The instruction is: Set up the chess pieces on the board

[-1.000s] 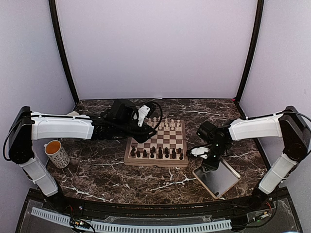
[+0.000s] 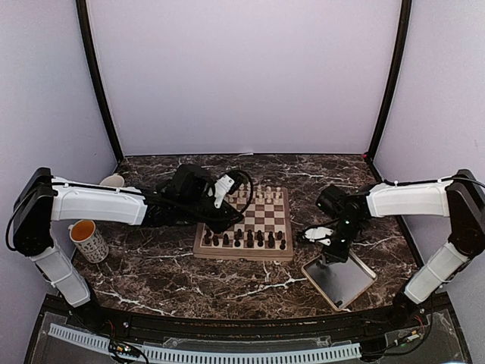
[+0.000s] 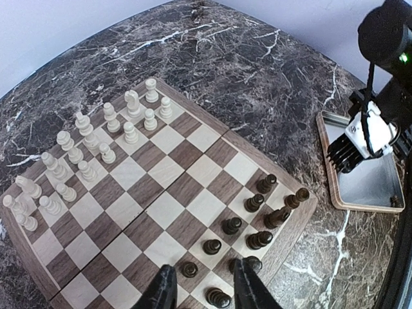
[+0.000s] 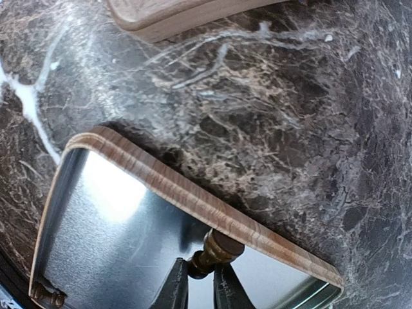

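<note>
The chessboard (image 3: 193, 187) carries white pieces (image 3: 84, 125) along its far side and dark pieces (image 3: 259, 239) along its near side. My left gripper is over the near dark side, its fingers parted and holding nothing. A dark pawn (image 3: 189, 269) stands on the board in view between those fingers. At the tray (image 4: 109, 148), right of the board, my right gripper is shut on the narrow head of a dark piece (image 4: 222, 248). That piece is tilted, its base up by the tray's rim. Another dark piece (image 4: 50, 295) lies in the tray's corner.
A patterned mug (image 2: 90, 243) with an orange inside stands at the left, with a white round item (image 2: 114, 181) behind it. Bare marble table (image 2: 159, 288) lies in front of the board, and a narrow gap separates board and tray.
My left gripper has shifted slightly towards the near side of the board.
</note>
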